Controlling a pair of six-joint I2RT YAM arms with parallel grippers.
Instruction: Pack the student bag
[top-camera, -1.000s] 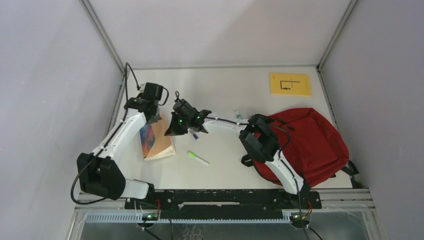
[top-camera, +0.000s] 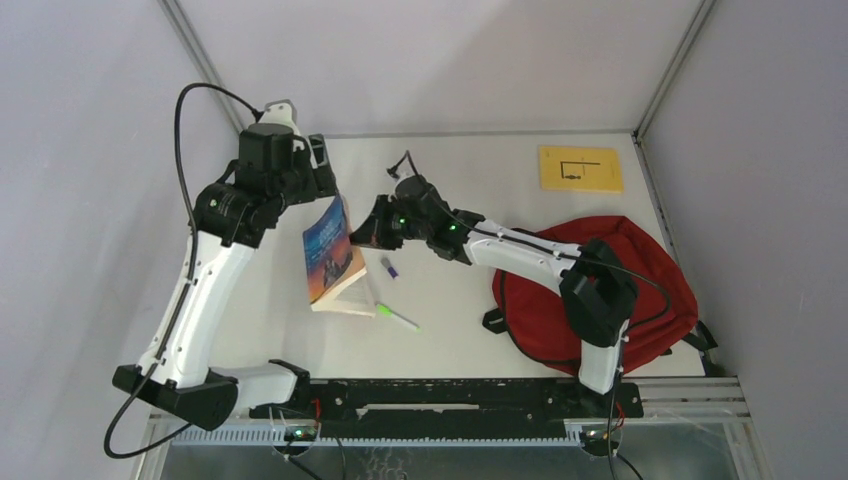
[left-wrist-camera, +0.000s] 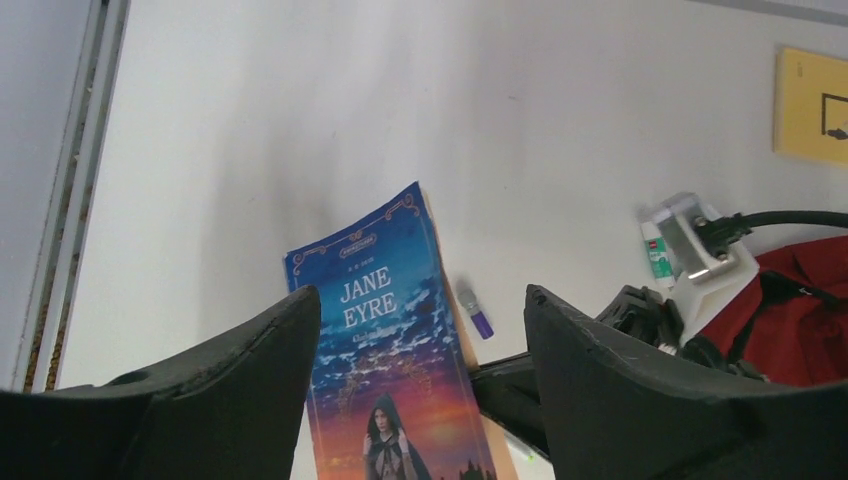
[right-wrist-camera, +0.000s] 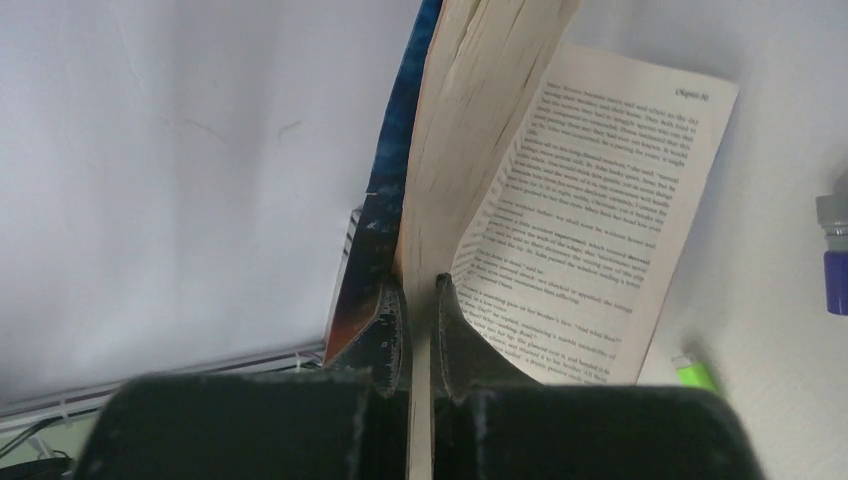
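Note:
The Jane Eyre book (top-camera: 330, 250) is up off the table at the left, tilted, its cover facing my left arm. My right gripper (top-camera: 362, 238) is shut on its page edge; in the right wrist view the page block (right-wrist-camera: 490, 110) runs up between the fingers, and a printed page (right-wrist-camera: 590, 210) hangs loose beside it. Just above the book's far end, my left gripper (top-camera: 322, 170) is open: in the left wrist view its fingers (left-wrist-camera: 275, 350) stand wide apart with the cover seen beyond them. The red bag (top-camera: 640, 275) lies at the right, partly behind the right arm.
A purple-capped tube (top-camera: 389, 267) and a green marker (top-camera: 398, 317) lie on the table near the book. Behind the right gripper in the left wrist view is a green-and-white tube (left-wrist-camera: 658, 258). A yellow notebook (top-camera: 580, 178) lies at the far right. The back middle is clear.
The book has come off the table and shifted right, held by my right gripper. My left gripper has let go of it and moved up and back.

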